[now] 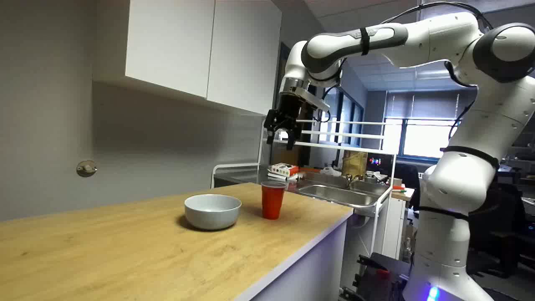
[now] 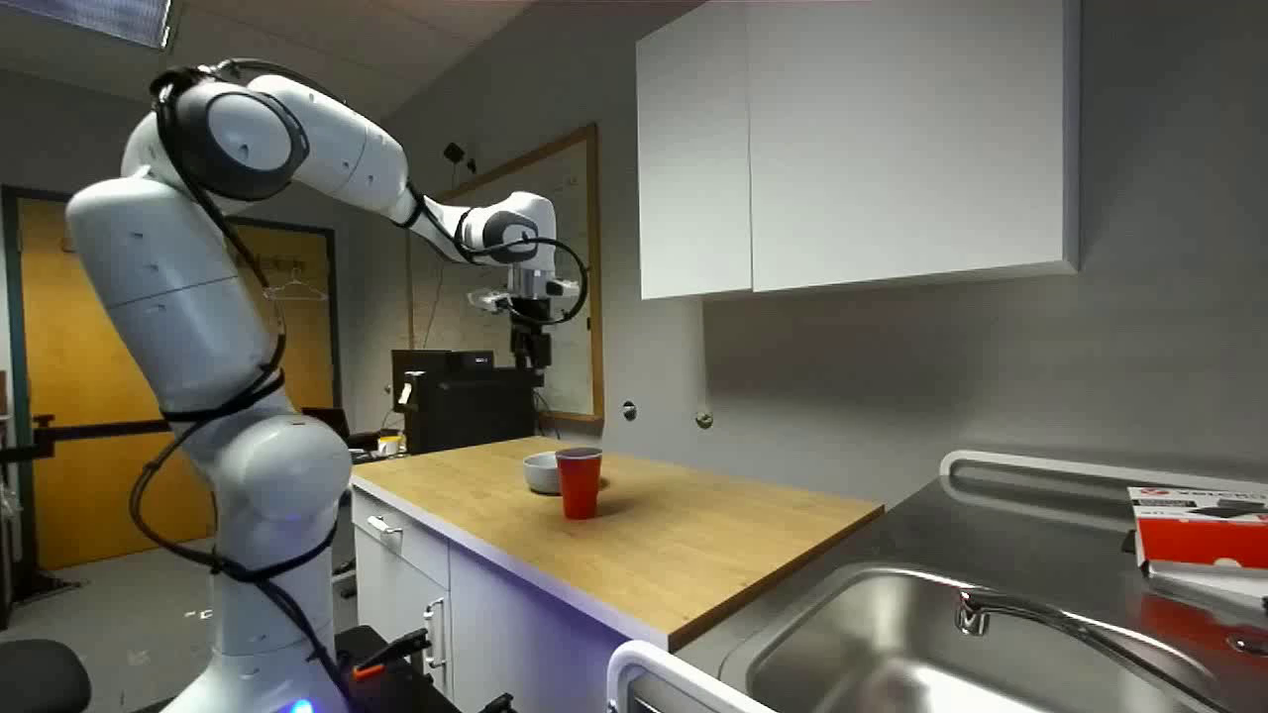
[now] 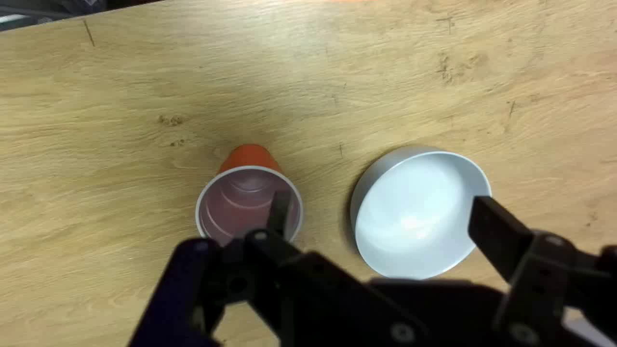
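A red plastic cup [image 1: 272, 201] stands upright on the wooden counter, and a light grey bowl [image 1: 212, 212] sits beside it. High above the counter, my gripper [image 1: 280, 142] points down with its fingers spread and nothing between them. From the wrist, the cup [image 3: 249, 203] shows on the left, its mouth partly covered by one finger [image 3: 280, 213]. The bowl [image 3: 419, 214] lies to its right, with the other finger overlapping its right edge. Both look empty. In the second exterior view the cup [image 2: 580, 485] partly hides the bowl [image 2: 541, 473].
White wall cabinets [image 1: 170, 45] hang over the back of the counter. Beyond the counter's end are a metal sink [image 2: 903, 642] with a faucet and a red-and-white box [image 2: 1201, 529]. The rest of the wooden counter [image 1: 125, 251] is clear.
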